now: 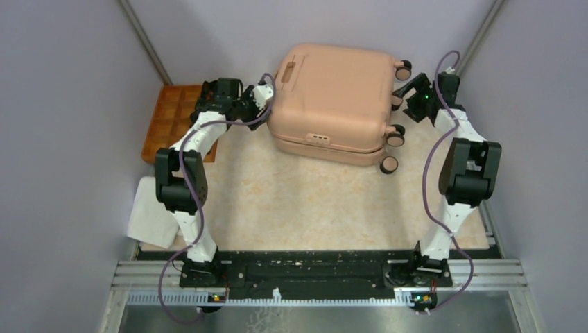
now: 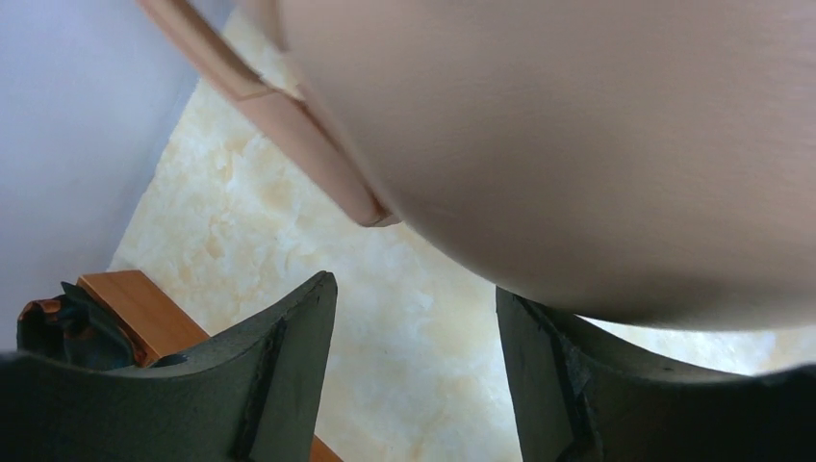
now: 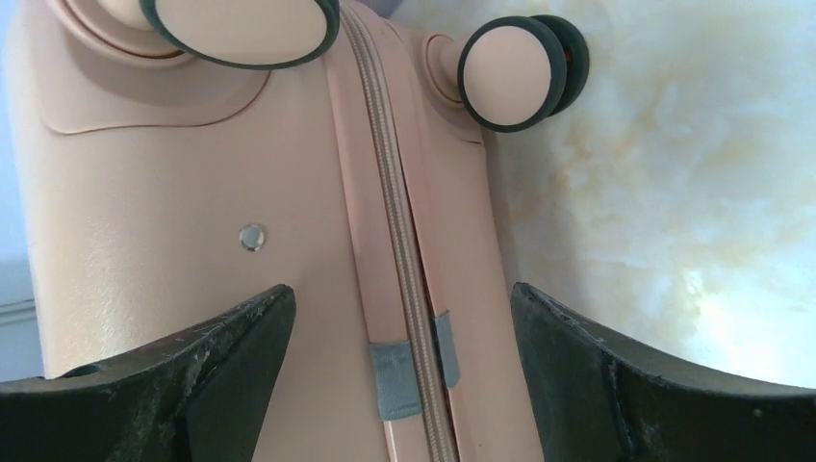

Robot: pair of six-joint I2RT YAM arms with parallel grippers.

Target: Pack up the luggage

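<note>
A closed pale pink hard suitcase (image 1: 333,90) lies on its side at the back centre, wheels (image 1: 388,164) pointing right. My left gripper is at the suitcase's left end, its fingers apart; the suitcase's rounded edge fills the upper right of the left wrist view, over the right finger. My right gripper stands open at the wheel end near the back, above the zipper (image 3: 399,212) and its grey tab, with nothing held between the fingers.
An orange compartmented tray (image 1: 161,121) with dark items sits at the left, behind my left arm. A white folded sheet (image 1: 149,211) lies at the front left. The front middle floor is clear. Walls close in at back and sides.
</note>
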